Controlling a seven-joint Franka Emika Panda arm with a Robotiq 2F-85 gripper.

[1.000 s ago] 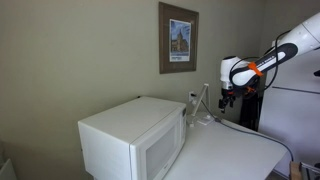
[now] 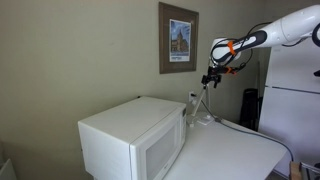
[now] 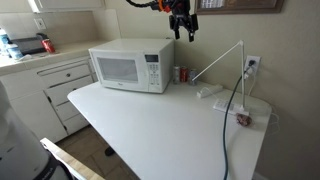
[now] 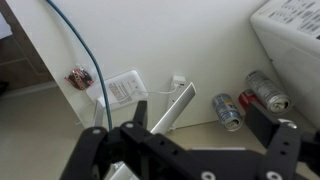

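Note:
High over the white table (image 3: 165, 125) hangs my gripper (image 3: 183, 35), near the back wall and well above the tabletop. Its two dark fingers (image 4: 140, 145) stand apart in the wrist view, so it is open, with no object visibly held between them. Beneath it in that view are a silver can (image 4: 227, 112), a red can (image 4: 248, 99) and another silver can (image 4: 267, 90). A thin white folding arm (image 4: 172, 110) crosses below the gap, and whether it touches a finger cannot be told.
The white microwave (image 3: 133, 65) stands left of the cans. A dark cable (image 3: 228, 130) runs across the table's right side, near a white power strip (image 4: 122, 90) and a small reddish-brown thing (image 3: 243, 119). Much of the tabletop's front is clear.
In exterior view 1, my arm and gripper have risen and shifted left towards the framed picture. The microwave and the table stay where they were.

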